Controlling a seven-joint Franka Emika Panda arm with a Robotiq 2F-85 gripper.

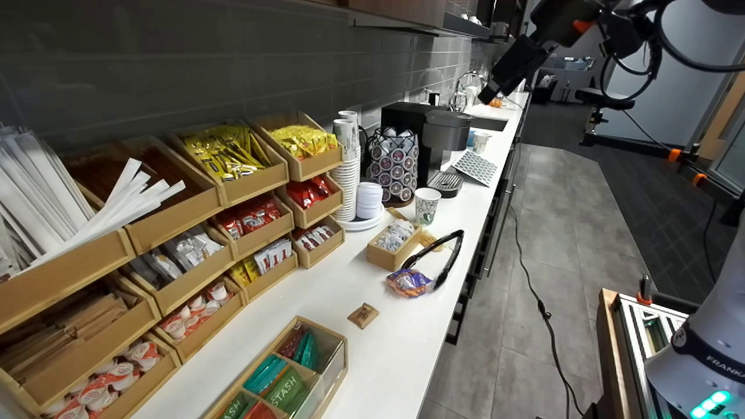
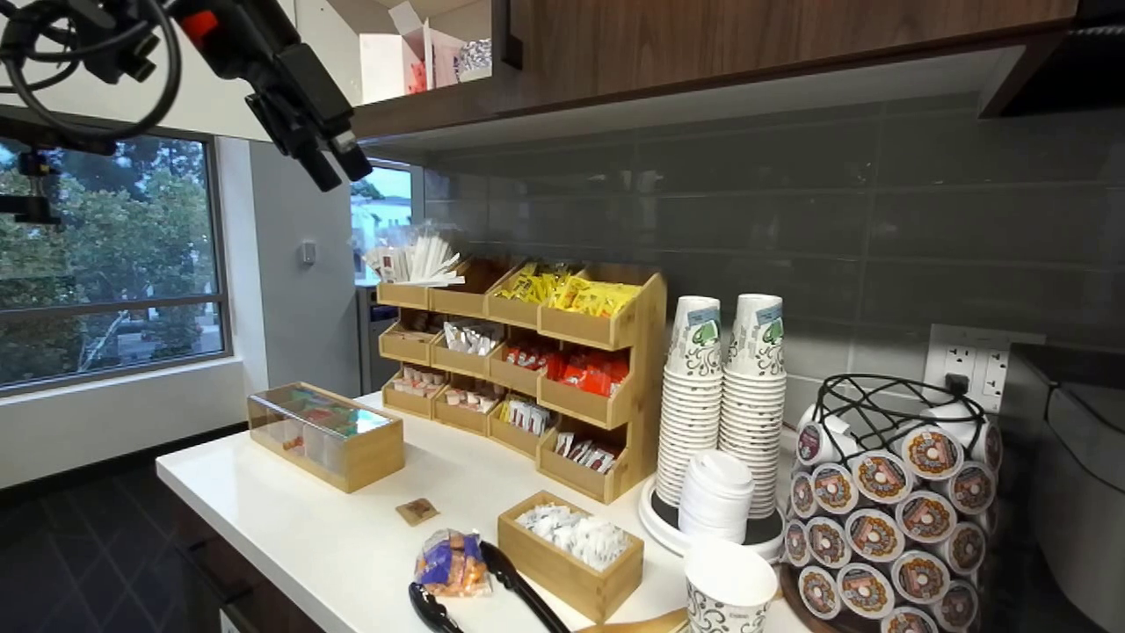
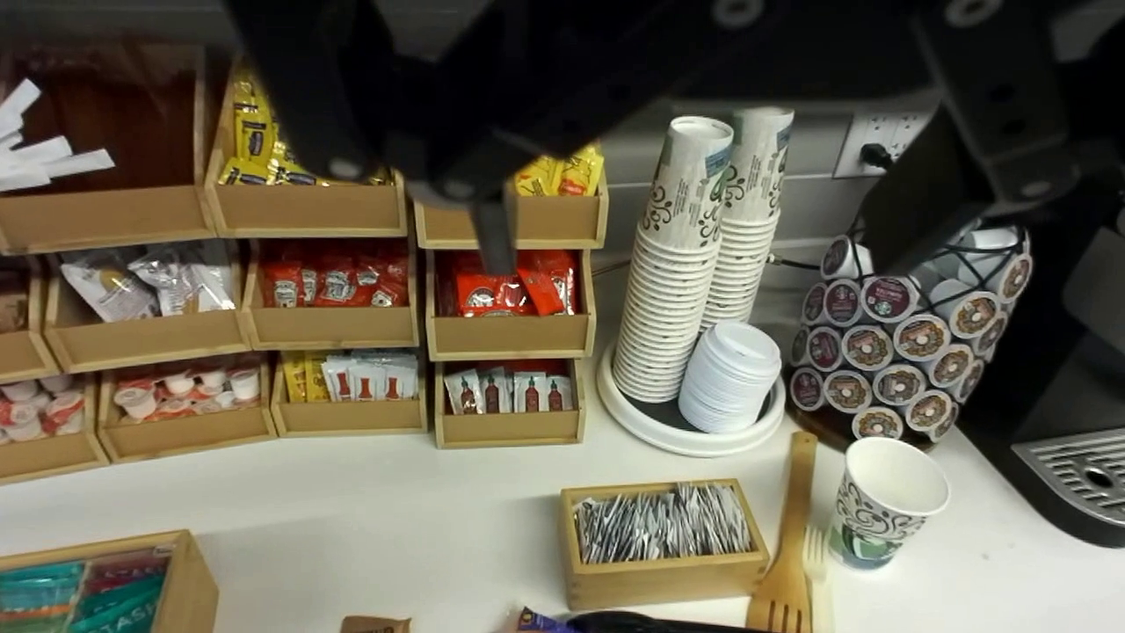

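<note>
High above the counter, my gripper [image 2: 342,175] hangs tilted downward with nothing between its fingers. Its two dark fingers stand wide apart across the top of the wrist view, so it is open. On the white counter [image 2: 316,538] lie a small brown packet [image 1: 363,315], a purple-and-orange snack bag [image 1: 410,282] and black-handled tongs [image 1: 452,255]. The bag touches the tongs. A wooden box of white packets [image 3: 670,527] sits close by, with a paper cup [image 3: 889,496] to its right. In the wrist view, the brown packet and bag are mostly cut off below.
A tiered wooden organizer [image 2: 591,396] holds condiments along the wall. Tall cup stacks [image 2: 691,411], a coffee-pod rack [image 2: 896,517] and a coffee machine [image 1: 447,132] stand beyond it. A tea box [image 2: 327,432] occupies the near end. An overhead cabinet [image 2: 780,42] limits height. Bare counter surrounds the brown packet.
</note>
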